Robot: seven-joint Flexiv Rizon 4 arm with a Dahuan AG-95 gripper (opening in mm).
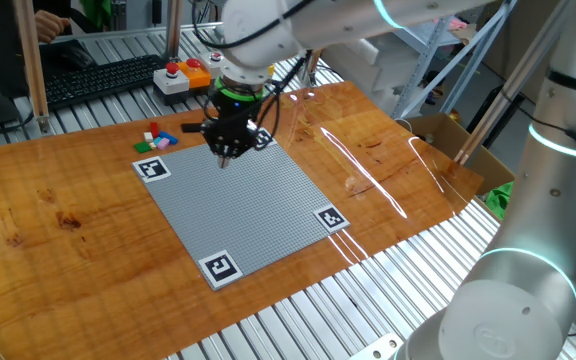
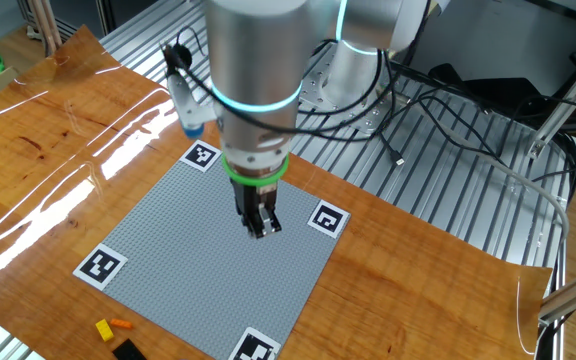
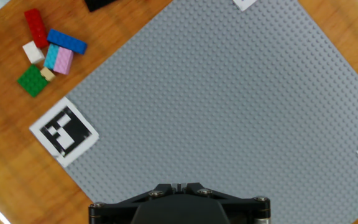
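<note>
A grey studded baseplate (image 1: 238,205) lies on the wooden table, with black-and-white markers at its corners and no brick on the part I see. Over it hangs my gripper (image 2: 262,232), pointing down and apart from the studs. In the wrist view the fingertips of the gripper meet at the bottom edge; it looks shut, with nothing showing between them. Beside one plate corner lie loose bricks: red (image 3: 35,28), blue (image 3: 67,42), white (image 3: 33,52), green (image 3: 33,81), light blue (image 3: 51,56), pink (image 3: 63,60) and a small tan one (image 3: 47,74).
Off one edge of the plate lie a yellow brick (image 2: 104,329), an orange brick (image 2: 121,323) and a black piece (image 2: 128,350). A box with red buttons (image 1: 172,80) and a keyboard (image 1: 93,85) stand behind. The table's left side (image 1: 58,250) is clear.
</note>
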